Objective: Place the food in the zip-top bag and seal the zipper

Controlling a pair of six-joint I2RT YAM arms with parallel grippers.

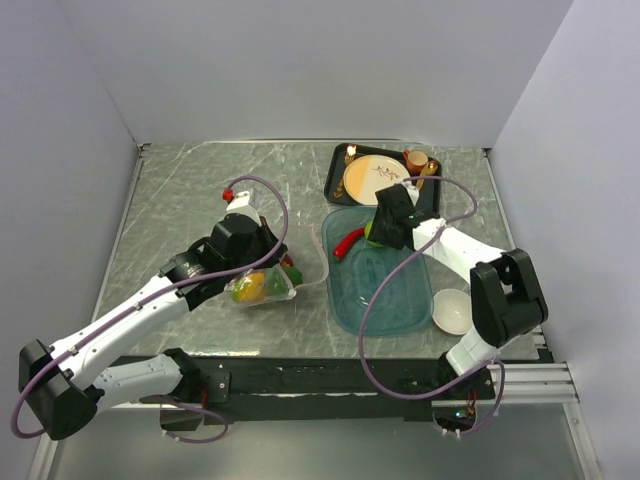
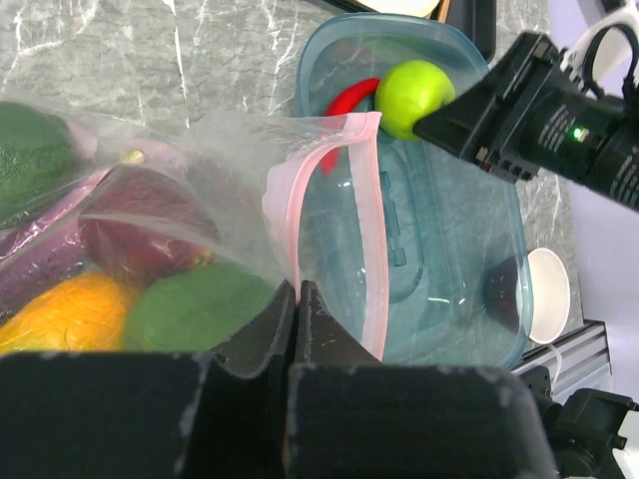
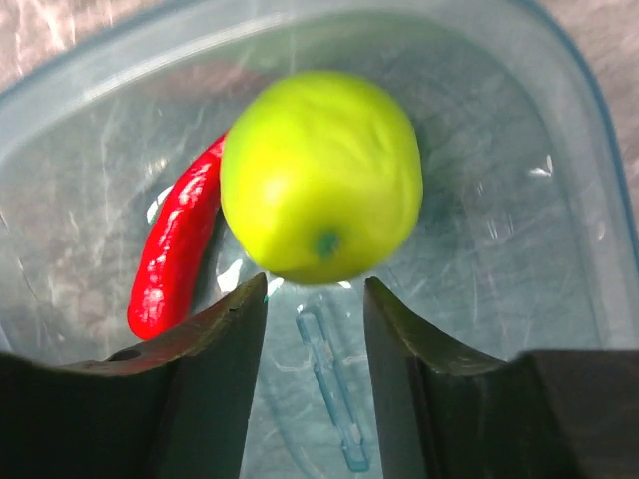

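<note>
My left gripper is shut at the pink-zippered rim of the clear bag [image 2: 230, 180]; whether film is between its fingertips is unclear. The bag holds a yellow item [image 2: 70, 314], green ones [image 2: 200, 309] and a dark red one [image 2: 140, 230]. In the blue tub [image 2: 439, 279] lie a green apple [image 3: 319, 170] and a red chili [image 3: 175, 239]. My right gripper is over the tub at the apple, fingers parted, the apple just beyond its tips in the right wrist view.
A black tray [image 1: 335, 185] with a plate [image 1: 370, 175], cutlery and a mug [image 1: 418, 160] stands at the back right. A white bowl [image 1: 452, 312] sits right of the tub. The table's back left is clear.
</note>
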